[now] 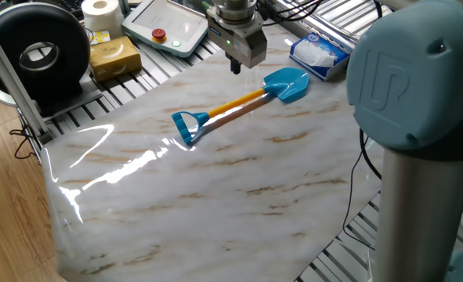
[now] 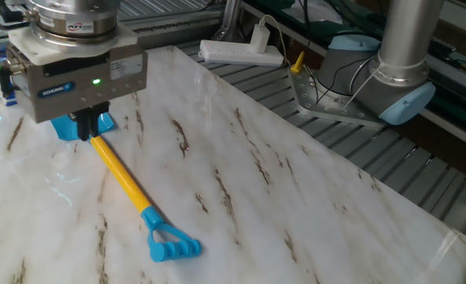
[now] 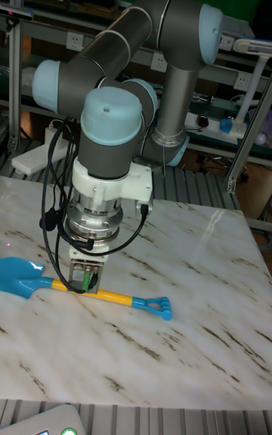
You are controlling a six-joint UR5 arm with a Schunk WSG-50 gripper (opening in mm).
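Observation:
A toy shovel lies on the marbled table, with a yellow shaft, a blue blade and a blue D-shaped handle. My gripper points down above the table, and in exterior view 1 its tips appear clear of the shovel. From exterior view 2, the dark fingers overlap the end of the shaft near the blade. They look close together there, but how far apart they stand is unclear. Exterior view 3 has the gripper body in front of part of the yellow shaft, with the fingertips hidden.
Near the blade sits a blue tissue pack. A teach pendant, a cardboard box and a black ring-shaped object stand beyond the table's edge. A power strip lies off the other side. Most of the tabletop is bare.

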